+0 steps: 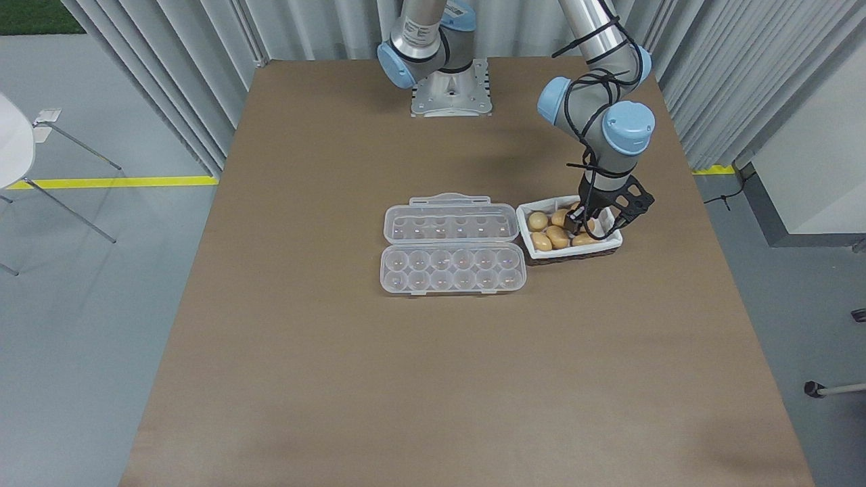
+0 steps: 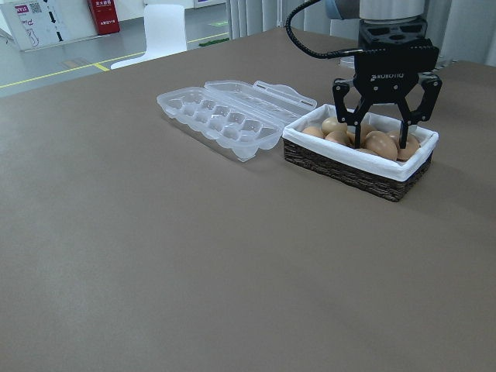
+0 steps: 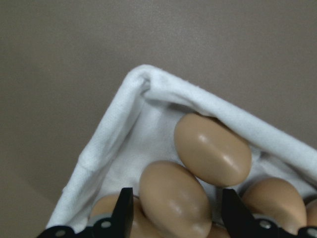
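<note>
My black gripper (image 2: 379, 130) is open over a cloth-lined wicker basket (image 2: 341, 176) of several brown eggs, at the right of the table's middle. Its fingertips are down among the eggs. In the wrist view one egg (image 3: 174, 198) lies between the two fingers, with another egg (image 3: 212, 149) just beyond it; whether the fingers touch the egg is unclear. An empty clear plastic egg carton (image 1: 452, 268) lies open to the left of the basket, its lid (image 1: 450, 223) folded back.
The brown table (image 1: 454, 373) is bare in front and to the left. The robot's mounting base (image 1: 450, 104) stands at the back edge. A white chair (image 2: 163, 35) is on the floor beyond.
</note>
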